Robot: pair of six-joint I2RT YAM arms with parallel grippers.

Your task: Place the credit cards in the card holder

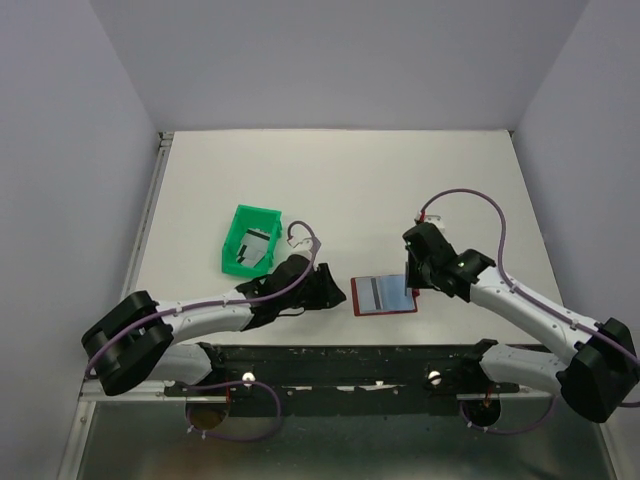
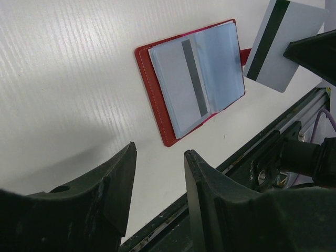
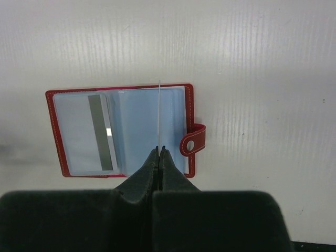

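The red-edged card holder [image 1: 358, 283] lies unfolded on the table, with clear sleeves and a grey card with a dark stripe [image 3: 100, 131] in its left side. Above its right side my right gripper is shut on a thin card [image 3: 159, 113], which appears edge-on. In the left wrist view that same card [image 2: 286, 42] shows as white with a dark stripe. To the left of the holder, my left gripper is part open with nothing between its fingers. Several more cards [image 1: 253, 247] lie in a green box [image 1: 229, 255].
The holder's red snap strap [image 3: 193, 139] sticks out on its right. The table's front edge and a dark rail [image 1: 350, 365] run close below the holder. Most of the white table [image 1: 340, 190] behind is clear.
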